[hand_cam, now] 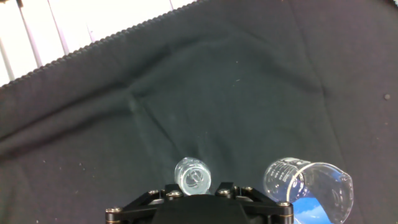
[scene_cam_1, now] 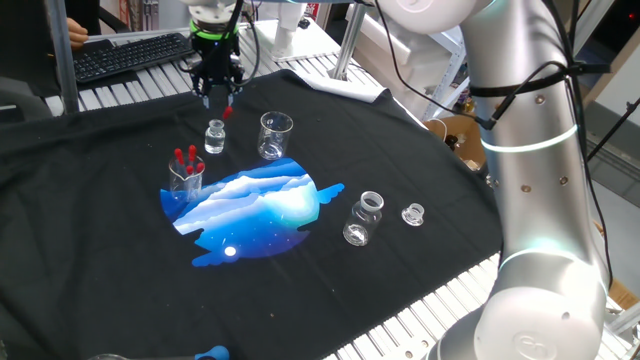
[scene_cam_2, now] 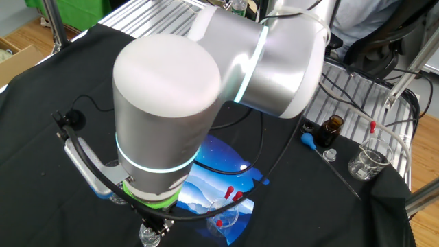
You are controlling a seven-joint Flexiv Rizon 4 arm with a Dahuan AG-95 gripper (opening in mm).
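My gripper hangs above a small clear bottle near the cloth's far edge, its two fingers apart. A red dropper bulb shows just below the right fingertip, leaning to the right over the bottle's mouth. Its stem is too faint to follow, so I cannot tell how far it sits in the bottle. The wrist view has the bottle right in front of the gripper body, with the fingertips and bulb hidden. Several other red-bulbed droppers stand in a glass beaker nearer the camera.
An empty beaker stands close to the right of the bottle. Farther right are an open glass jar and a glass stopper. A brown bottle and another beaker occupy another edge. Much of the black cloth is bare.
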